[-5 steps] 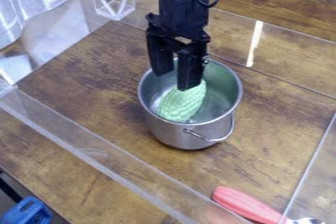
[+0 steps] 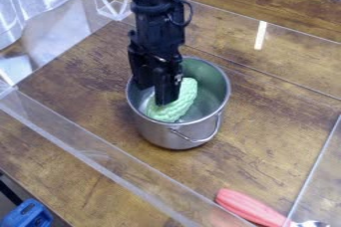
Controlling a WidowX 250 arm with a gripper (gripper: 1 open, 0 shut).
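The black gripper (image 2: 158, 84) reaches down from the top into a steel pot (image 2: 193, 131) at the centre of the camera view, its fingers inside the left part of the pot. Inside lies a pale green textured oblong object (image 2: 177, 105), partly hidden by the gripper. Whether the gripper is open or shut on that object cannot be told from this view.
Clear plastic barriers cross the wooden table (image 2: 266, 102) at left, back and right. A red-handled utensil (image 2: 246, 206) lies at the bottom right, a blue object (image 2: 27, 216) at the bottom left. The table right of the pot is clear.
The gripper has come lower into the pot and toward the left. The pot and the green object sit slightly further left than before.
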